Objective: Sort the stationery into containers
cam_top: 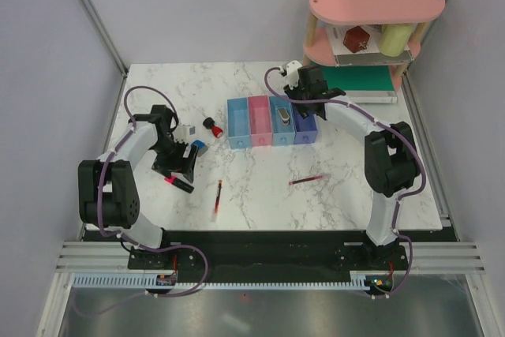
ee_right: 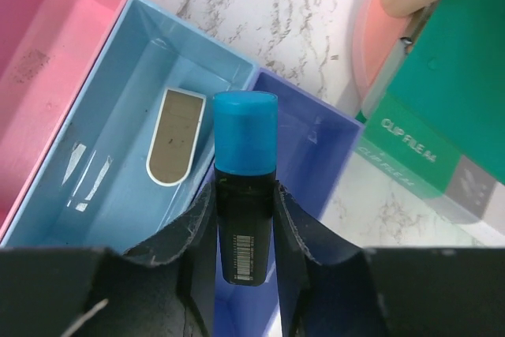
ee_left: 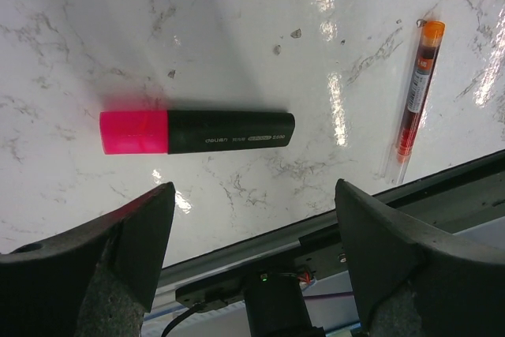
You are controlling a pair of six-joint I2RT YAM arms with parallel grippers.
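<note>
A pink-capped black highlighter (ee_left: 197,130) lies flat beneath my open left gripper in the left wrist view, with an orange-red pen (ee_left: 419,96) to its right. In the right wrist view a blue-capped black highlighter (ee_right: 245,155) is between the fingers of my right gripper, over the dark blue compartment (ee_right: 308,155). Whether those fingers grip it firmly is hard to tell. A metal-topped object (ee_right: 173,136) lies in the neighbouring light blue compartment (ee_right: 118,195). The pink compartment (cam_top: 260,120) is beside them.
A black-and-red item (cam_top: 212,127) and a blue item (cam_top: 200,147) lie left of the containers. Another pen (cam_top: 304,179) lies at front right. A pink shelf (cam_top: 375,1) with boxes stands at the back right.
</note>
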